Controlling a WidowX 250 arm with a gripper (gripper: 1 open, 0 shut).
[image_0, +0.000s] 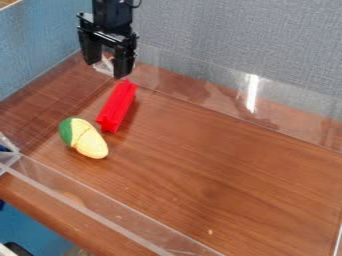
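Note:
My black gripper (107, 62) hangs at the top left over the back of the wooden floor, its fingers open, pointing down. A red bar-shaped block (118, 105) lies just below and in front of it. A yellow and green toy corn cob (86, 139) lies nearer, at the left.
The wooden floor (221, 175) is clear across the middle and right. Clear low walls edge it, with grey (241, 40) and blue (38, 55) padded walls behind and left.

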